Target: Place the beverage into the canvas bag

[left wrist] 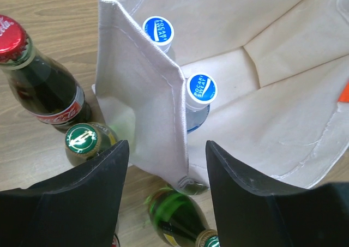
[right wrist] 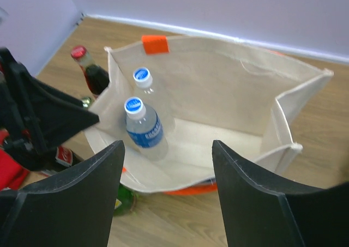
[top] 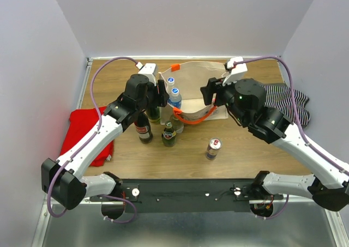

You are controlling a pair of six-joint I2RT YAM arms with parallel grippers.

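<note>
The canvas bag (top: 199,80) stands open at the back centre, two water bottles (right wrist: 144,128) with blue caps inside at its left end. My left gripper (top: 161,94) hangs open at the bag's left rim, above bottles outside it: a green-capped bottle (left wrist: 82,143), a cola bottle (left wrist: 46,89) and a green bottle (left wrist: 174,220). My right gripper (top: 210,94) is open over the bag's right part, nothing between its fingers. A small dark bottle (top: 168,135), another dark bottle (top: 143,131) and a can (top: 213,148) stand in front of the bag.
A red cloth (top: 82,132) lies at the left, a striped pouch (top: 283,108) at the right. The wood around the can and the front middle of the table are mostly clear. Walls close in behind and at both sides.
</note>
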